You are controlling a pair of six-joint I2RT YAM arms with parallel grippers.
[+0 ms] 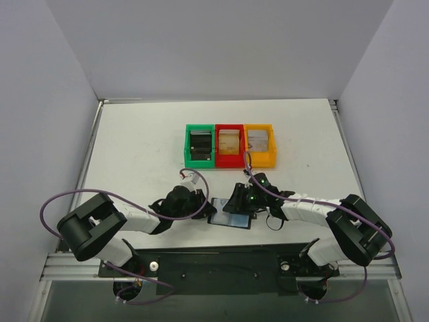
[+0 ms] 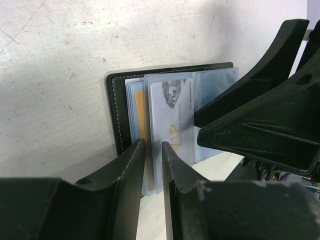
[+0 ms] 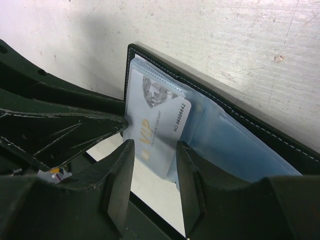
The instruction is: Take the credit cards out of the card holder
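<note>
The open card holder (image 1: 228, 221) lies on the white table between my grippers, a white VIP card (image 2: 172, 125) with a diamond picture on top, an orange-edged card (image 2: 145, 120) beside it. My left gripper has its fingertips at the card stack's edge; whether anything is between them is unclear. My right gripper is part open over the VIP card, one fingertip either side of its lower area, near the clear sleeve (image 3: 230, 150).
Behind stand three bins, green (image 1: 189, 144), red (image 1: 228, 164) and orange (image 1: 267, 164), holding card-like items. The table at left and right rear is clear.
</note>
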